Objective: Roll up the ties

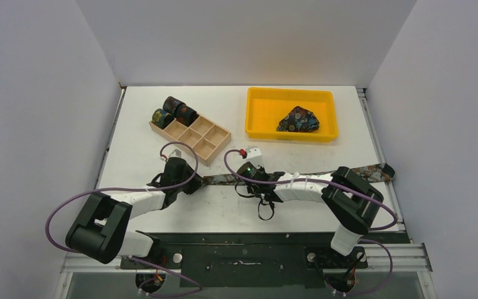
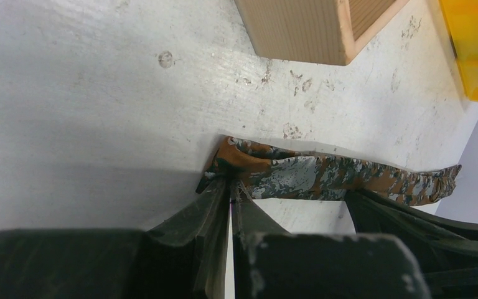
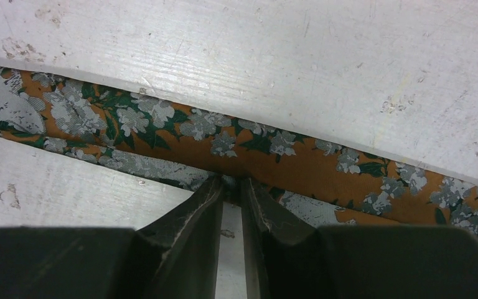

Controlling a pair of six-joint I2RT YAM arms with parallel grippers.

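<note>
A long floral camouflage-patterned tie [image 1: 367, 173] lies flat across the table, orange, green and grey in the wrist views. In the left wrist view, my left gripper is at the tie's folded left end [image 2: 243, 159], its fingertips close together on the fabric. My right gripper is down on the middle of the strip [image 3: 299, 162], fingertips narrowly apart at its lower edge with fabric between them. Whether either grips firmly is hidden.
A wooden divided box [image 1: 206, 149] with dark rolled ties [image 1: 173, 106] stands at back left. A yellow bin [image 1: 264, 112] holding dark floral fabric [image 1: 297, 121] is at back right. The table's front strip is mostly clear.
</note>
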